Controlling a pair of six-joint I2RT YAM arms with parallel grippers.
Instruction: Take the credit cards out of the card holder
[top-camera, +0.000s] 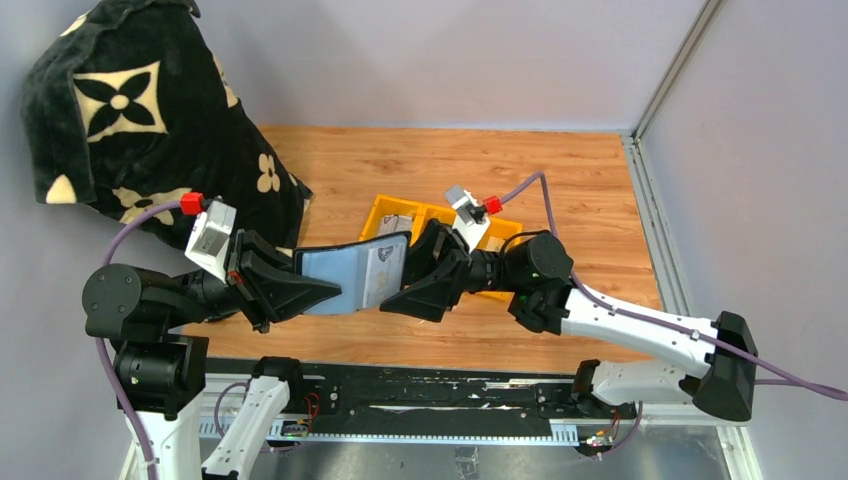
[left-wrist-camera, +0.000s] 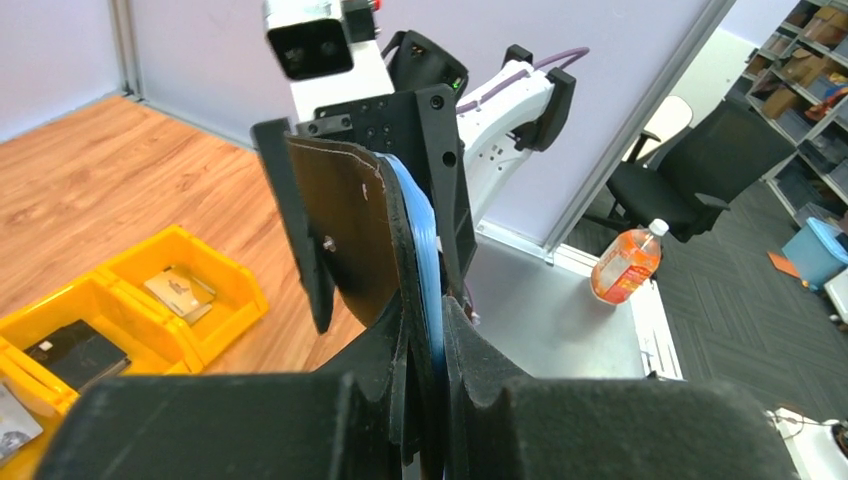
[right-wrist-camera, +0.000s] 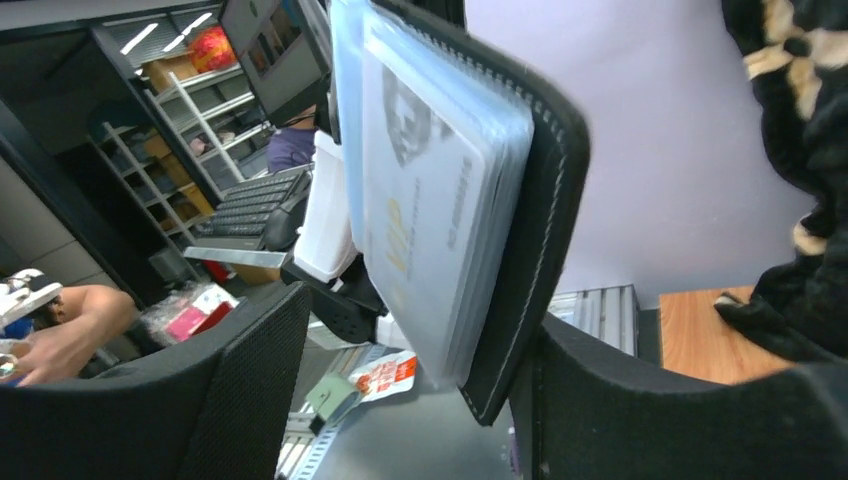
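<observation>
A black card holder (left-wrist-camera: 345, 215) with pale blue sleeves hangs open above the table. My left gripper (top-camera: 335, 291) is shut on its left part. In the right wrist view, a white card (right-wrist-camera: 425, 190) marked "VIP" sits in the clear sleeves (right-wrist-camera: 500, 190), on the half nearer my right gripper. That right gripper is partly open around the holder's free edge, one finger on the card side and the other on the black cover side. A gap shows between the card and the card-side finger (right-wrist-camera: 250, 375). Other cards cannot be told apart.
Below the holder stands a yellow bin (top-camera: 378, 212) with compartments holding small items, partly hidden by my right arm. A dark patterned cushion (top-camera: 150, 110) leans at the left. Bare wood table (top-camera: 590, 210) shows at the back and right.
</observation>
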